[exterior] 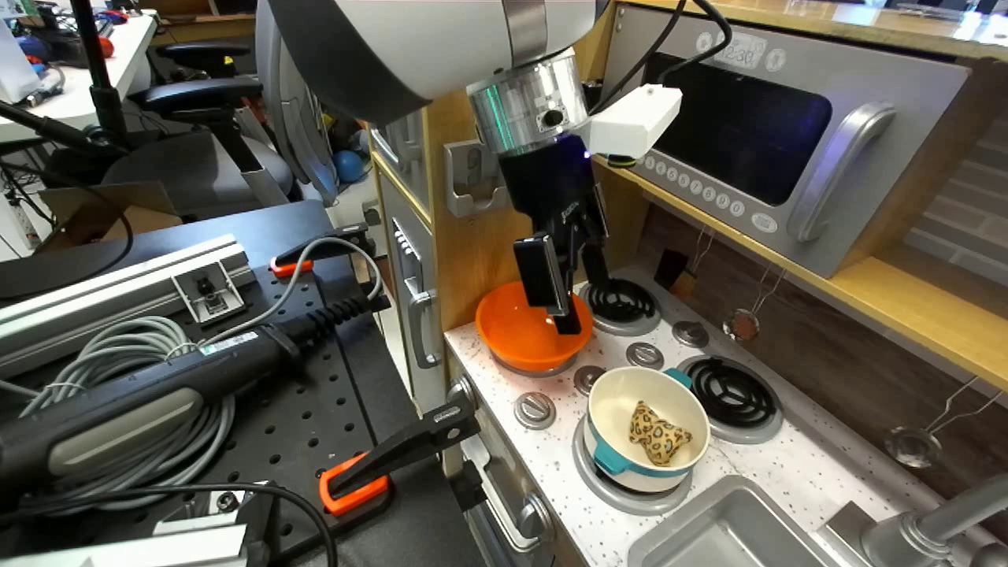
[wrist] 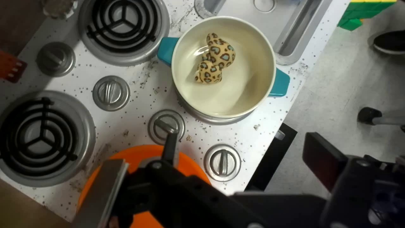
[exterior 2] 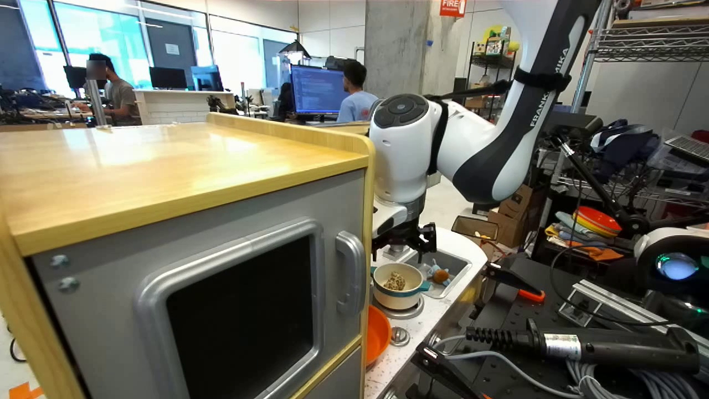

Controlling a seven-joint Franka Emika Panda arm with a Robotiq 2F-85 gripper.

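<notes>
My gripper (exterior: 578, 294) hangs over the stove beside the orange bowl (exterior: 515, 326). Its fingers stand wide apart in the wrist view, so it is open, and nothing shows between them. A cream pot (wrist: 243, 91) with teal handles sits on a burner by the sink. Inside the pot lies a leopard-print plush toy (wrist: 221, 53). The bowl rests on another burner, partly covered by the gripper in the wrist view. In exterior view 2, the gripper (exterior 2: 399, 251) appears just above the pot's image, though the depth between them is hard to judge.
A sink (exterior: 746, 529) adjoins the pot and holds a blue-and-orange toy (exterior 2: 438, 274) in exterior view 2. Two black coil burners (wrist: 123, 22) are bare. The microwave (exterior: 756, 123) and its shelf overhang the rear. Stove knobs (wrist: 222, 162) protrude from the counter.
</notes>
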